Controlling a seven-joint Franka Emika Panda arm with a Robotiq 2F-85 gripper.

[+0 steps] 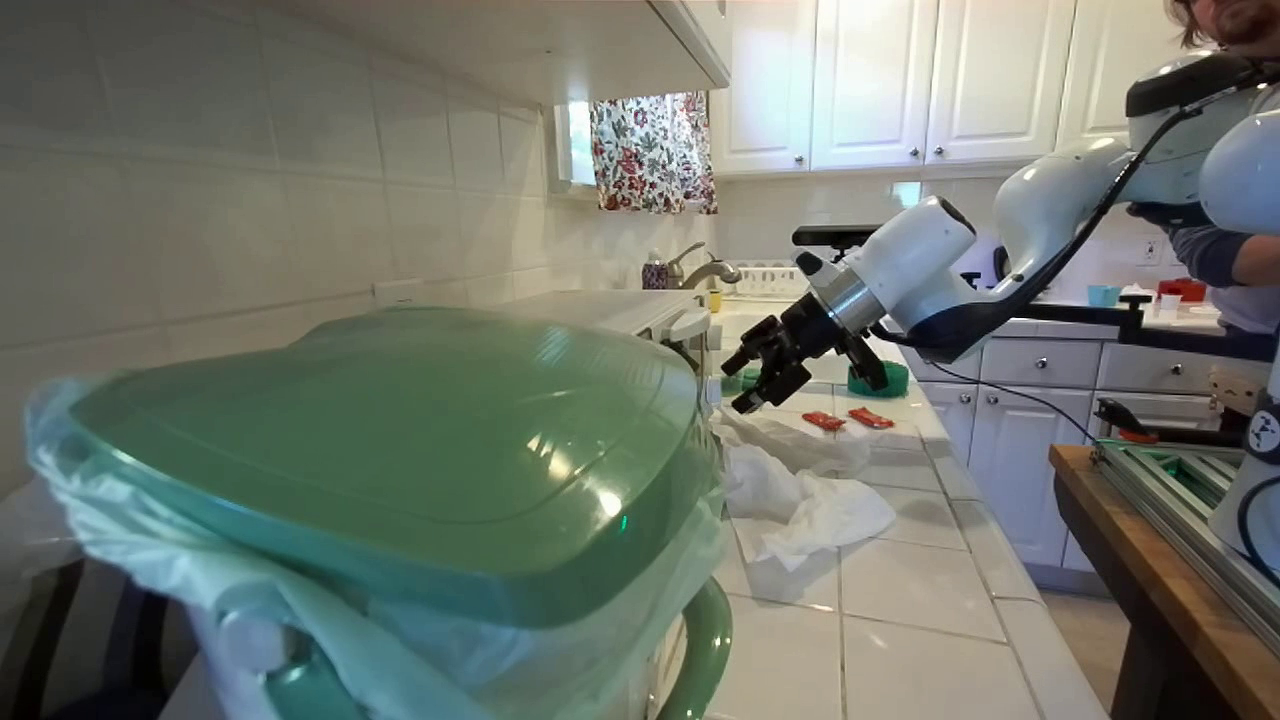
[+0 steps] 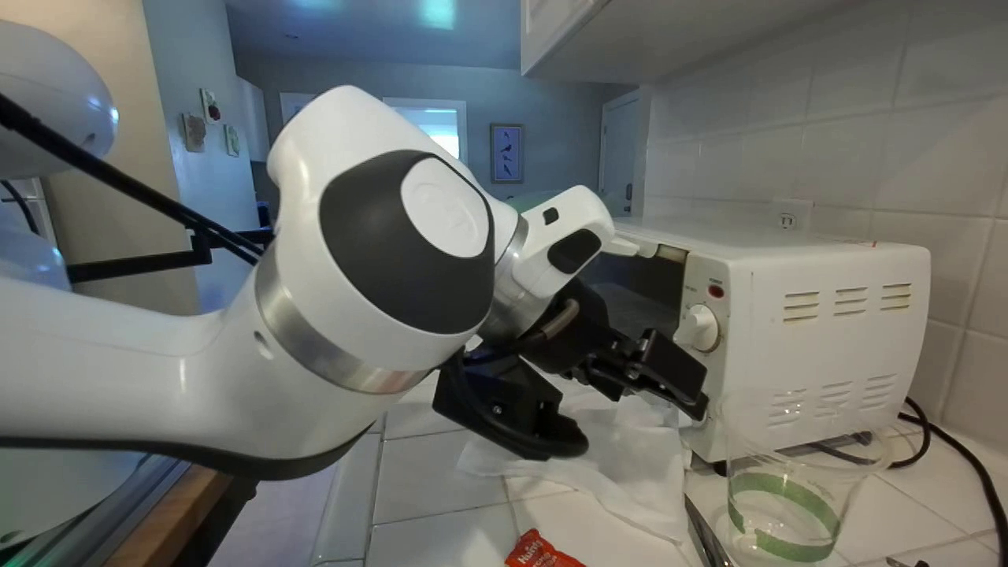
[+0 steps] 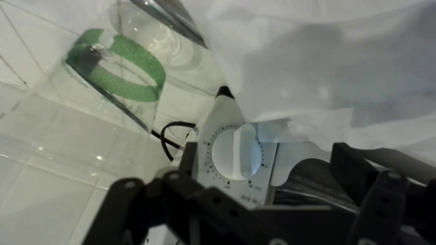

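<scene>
My gripper stands open in front of the white toaster oven (image 2: 822,312), its fingers spread to either side of the round dial (image 3: 239,153) as the wrist view looks at it. Nothing shows between the fingers, and whether they touch the dial cannot be told. From the side, the gripper (image 2: 701,402) is close to the oven's control panel, a little below the knob (image 2: 697,327). Crumpled white paper (image 1: 816,510) lies on the counter below the gripper (image 1: 740,382).
A clear cup with a green band (image 2: 784,515) stands beside the oven, near a dark metal utensil (image 2: 704,529). Red snack packets (image 1: 870,418) lie on the tiles. A green-lidded bin (image 1: 396,444) fills the near left. The counter's front tiles (image 1: 924,600) are bare.
</scene>
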